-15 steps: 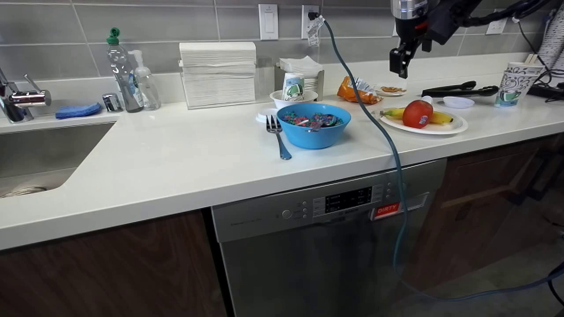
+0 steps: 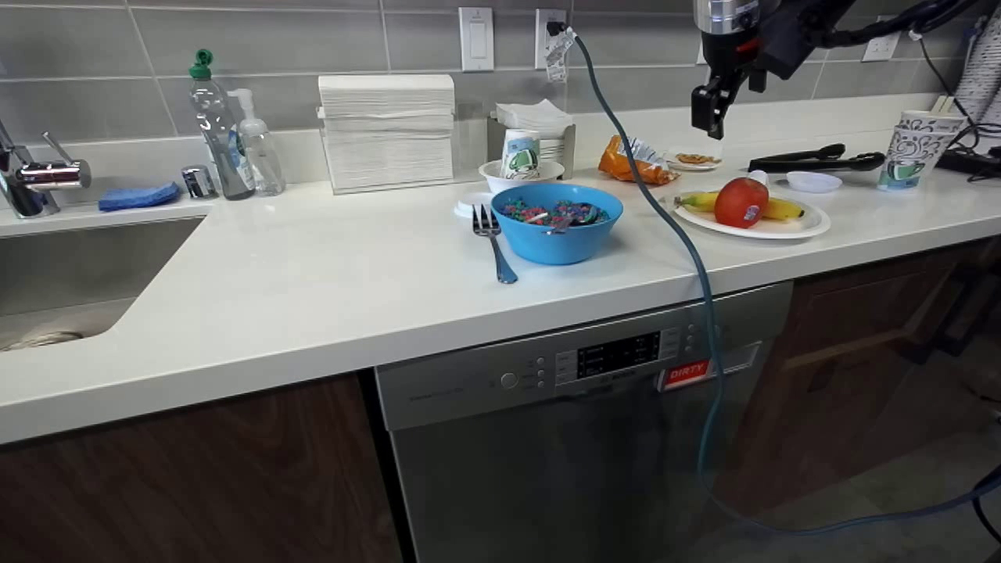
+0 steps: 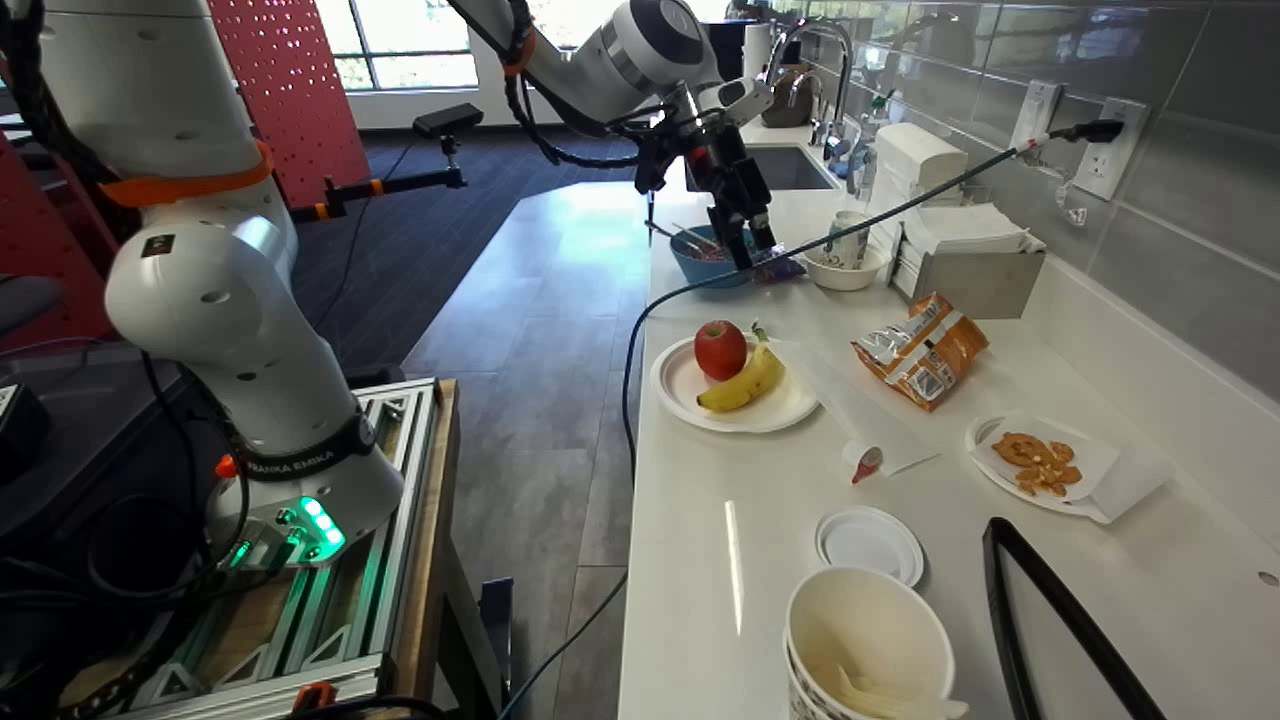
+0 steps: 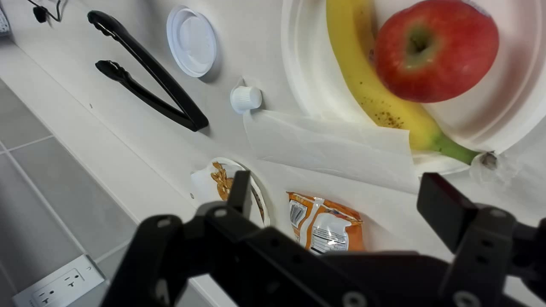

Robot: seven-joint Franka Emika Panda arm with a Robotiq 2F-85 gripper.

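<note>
My gripper stands open above the counter, its two black fingers wide apart and nothing between them. In the wrist view an orange snack bag (image 4: 327,222) lies below the gap. A red apple (image 4: 436,50) rests against a yellow banana (image 4: 368,84) on a white plate (image 4: 294,46) at the upper right. To the left are black tongs (image 4: 153,71) and a paper plate of snacks (image 4: 258,197), partly hidden by a finger. In exterior view 1 my gripper (image 2: 710,111) hangs in the air behind the fruit plate.
A blue bowl (image 2: 554,245) of wrapped pieces has a fork (image 2: 497,249) beside it. A blue-green cable (image 2: 671,220) runs from the wall across the counter. A patterned cup (image 2: 920,150) stands far right. Counter space near the sink (image 2: 84,272) is clear.
</note>
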